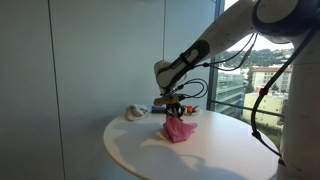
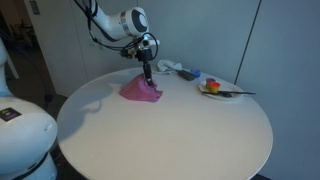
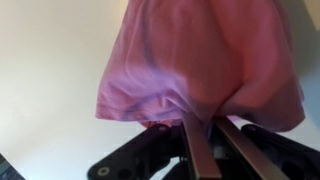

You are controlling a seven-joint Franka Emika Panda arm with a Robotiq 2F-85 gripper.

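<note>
A pink cloth [image 2: 141, 89] is bunched up in the middle-left of the round white table, its upper part drawn into a peak. My gripper is shut on this cloth, whose folds gather between the fingers in the wrist view and spread out ahead of them. In exterior view 1 the cloth [image 1: 179, 130] hangs beneath the gripper [image 1: 175, 112], and its lower part rests on or very near the tabletop. The exact fingertips are hidden by the cloth's folds.
A white plate [image 2: 231, 94] with colourful items and a dark utensil stands at the table's edge. A white cloth [image 2: 170, 66] and a dark blue object [image 2: 190, 73] lie at the back. Much of the white table [image 2: 170, 135] is bare.
</note>
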